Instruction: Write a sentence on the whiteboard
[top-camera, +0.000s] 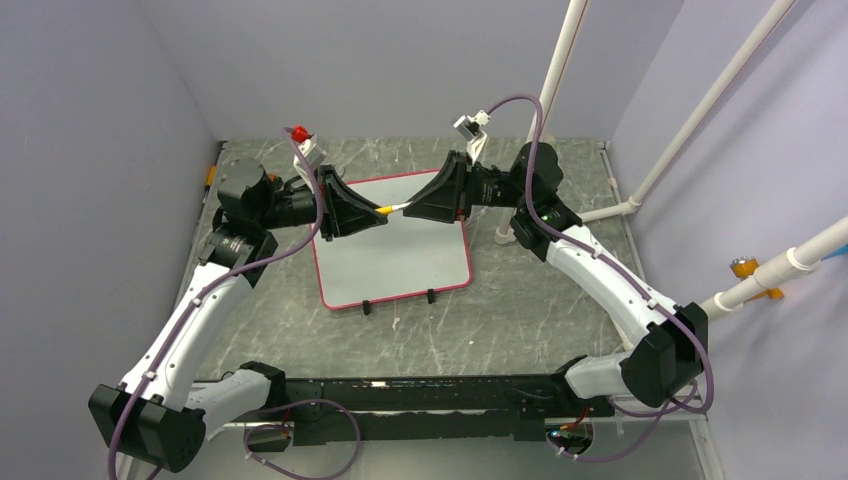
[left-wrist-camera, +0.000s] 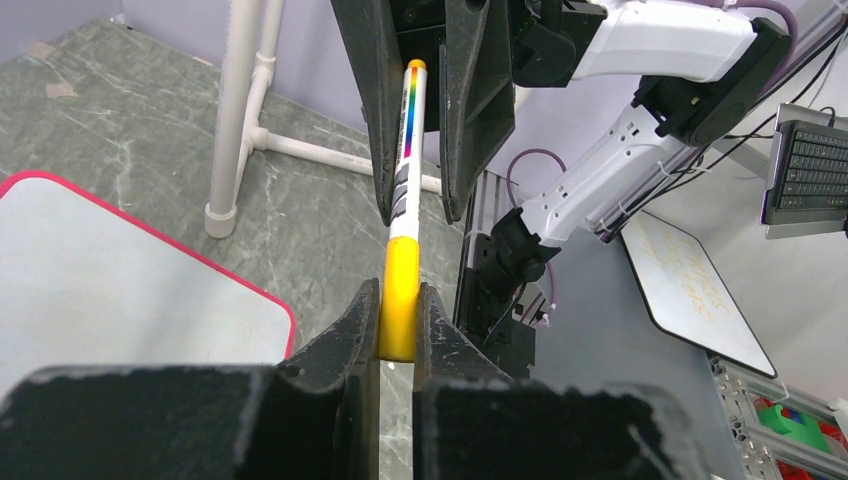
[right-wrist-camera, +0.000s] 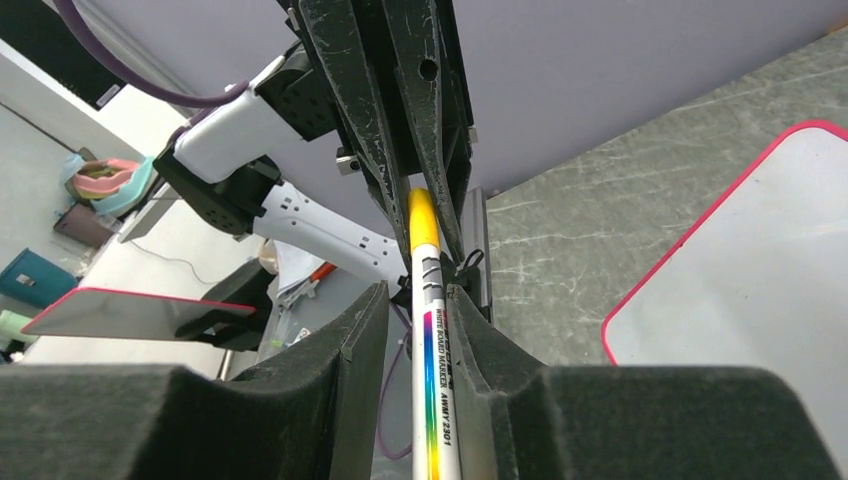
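Note:
A slim marker with a white body and yellow cap lies between my two grippers, above the whiteboard. My left gripper is shut on the yellow cap. Coming from the other side, my right gripper has its fingers on either side of the white body. In the left wrist view a gap shows between those fingers and the marker, so this gripper stands part open. The whiteboard, red-rimmed and blank where visible, lies below both grippers; the arms hide part of its top.
Two black clips sit at the board's near edge. Grey marbled tabletop is clear to the right and in front. White pipes stand at the back right. Purple cables run along both arms.

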